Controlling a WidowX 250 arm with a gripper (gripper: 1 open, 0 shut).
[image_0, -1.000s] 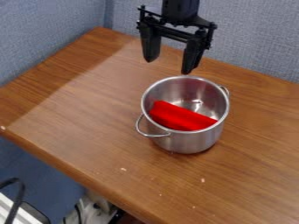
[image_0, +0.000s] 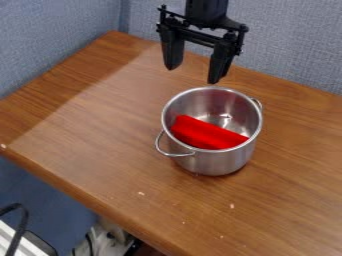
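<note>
A steel pot (image_0: 211, 105) with two thin handles stands on the wooden table, right of centre. Inside it lies a red cylindrical object (image_0: 207, 134), resting on the bottom at a slant. My black gripper (image_0: 195, 65) hangs above and behind the pot, its two fingers wide apart, with nothing visible between them.
The wooden table (image_0: 94, 110) is otherwise clear, with free room left, right and in front of the pot. Grey padded walls (image_0: 54, 35) border it at the back and left. Some cables and equipment show below the table edge at the lower left.
</note>
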